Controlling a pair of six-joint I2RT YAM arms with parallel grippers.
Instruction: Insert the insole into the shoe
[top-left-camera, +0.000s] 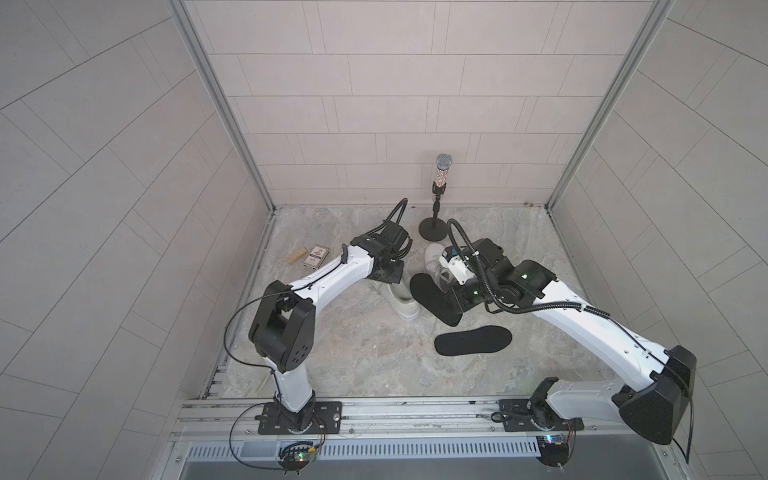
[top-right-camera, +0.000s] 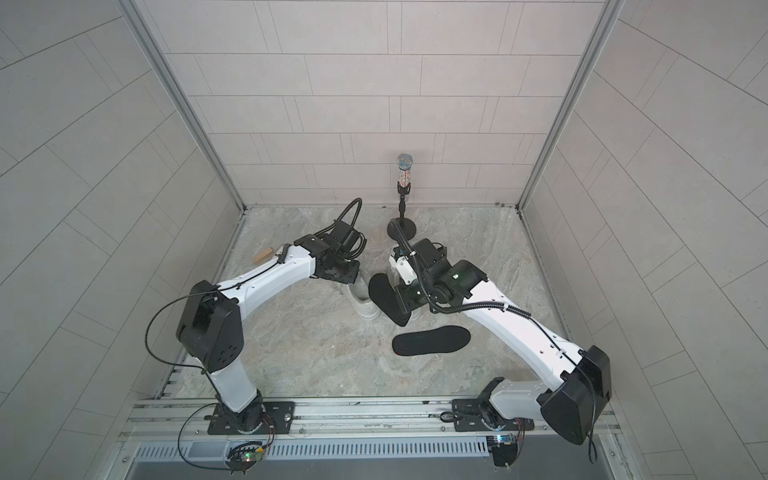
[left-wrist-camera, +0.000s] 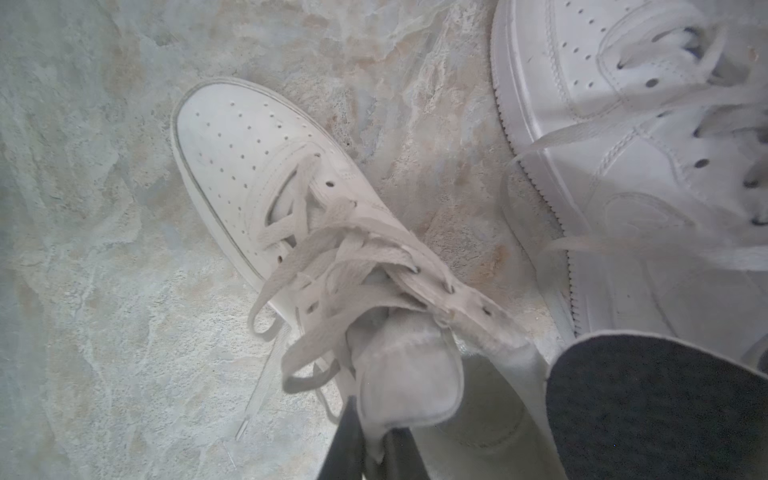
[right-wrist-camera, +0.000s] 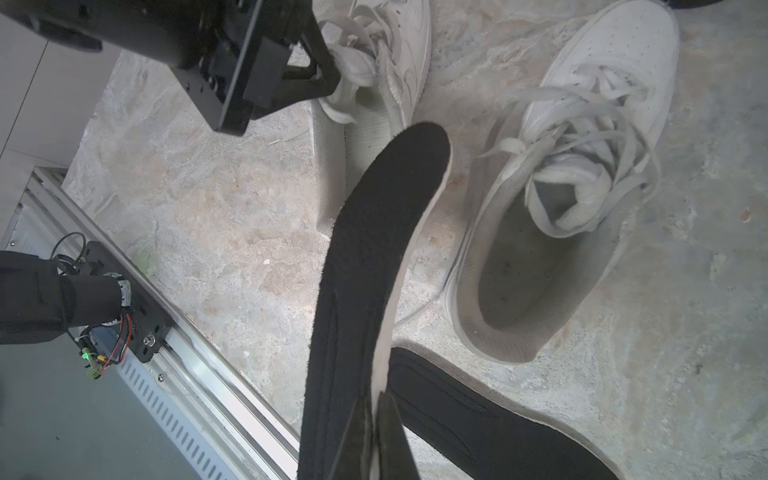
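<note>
In the left wrist view, my left gripper is shut on the tongue (left-wrist-camera: 412, 372) of a white laced shoe (left-wrist-camera: 232, 144). My right gripper is shut on the edge of a black insole (right-wrist-camera: 372, 224), its pale underside showing along one side. The insole hangs above the floor, its far end beside the held shoe's heel opening in the right wrist view and outside it. From above, the insole's far end lies between the two grippers. That shoe's interior (right-wrist-camera: 364, 136) is partly visible, its toe cut off by the right wrist view's upper edge.
A second white shoe (right-wrist-camera: 500, 324) stands close to the right. Another black insole (top-left-camera: 473, 341) lies flat in front. A microphone stand (top-left-camera: 433, 229) is behind; a small box (top-left-camera: 316, 256) and a wooden block (top-left-camera: 297, 255) sit at the left. The front left floor is clear.
</note>
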